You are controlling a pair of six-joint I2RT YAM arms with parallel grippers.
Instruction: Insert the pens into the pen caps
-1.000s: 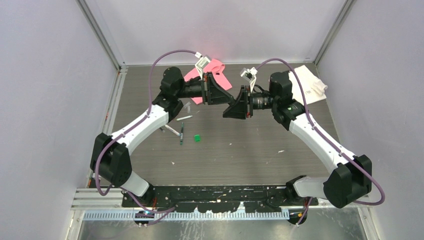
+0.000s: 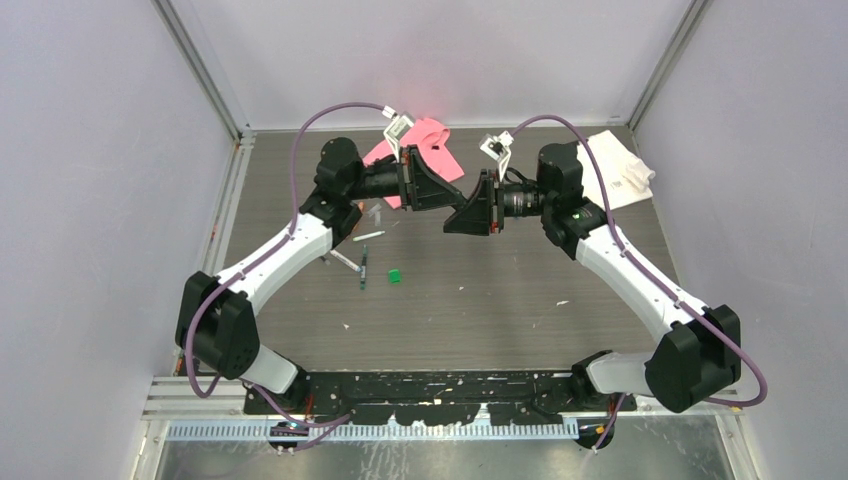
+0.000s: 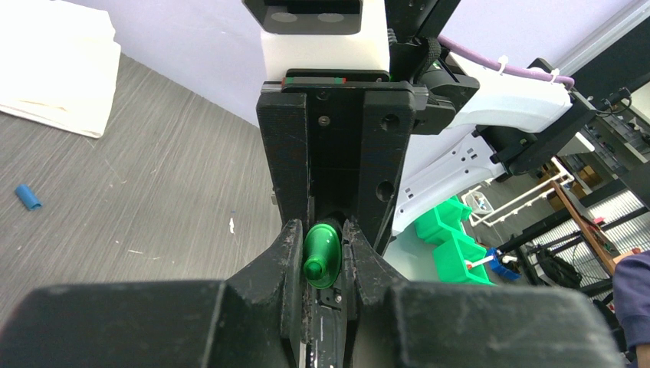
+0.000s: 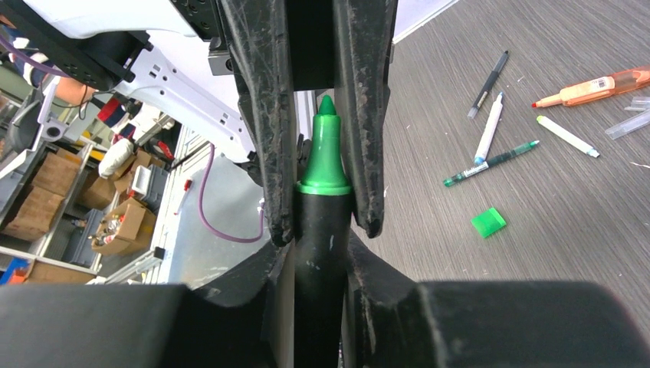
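Observation:
My two grippers meet face to face above the middle of the table (image 2: 470,320). In the left wrist view, my left gripper is shut on the green nib end of a black marker, seen end-on. In the right wrist view, my right gripper is shut on the black marker's body (image 4: 318,245); its green nib end (image 4: 325,153) lies between the left gripper's fingers. Below lie white pens (image 4: 489,130), a teal pen (image 4: 498,161), a dark pen (image 4: 490,80), an orange highlighter (image 4: 594,90) and a small green piece (image 4: 488,221).
A pink cloth (image 2: 435,140) lies at the back, a white cloth (image 2: 620,170) at the back right. A small blue piece (image 3: 27,197) lies on the table. The front and right of the table are mostly clear.
Both arms have shifted very slightly to the left in the top view; the grippers remain together over the same place.

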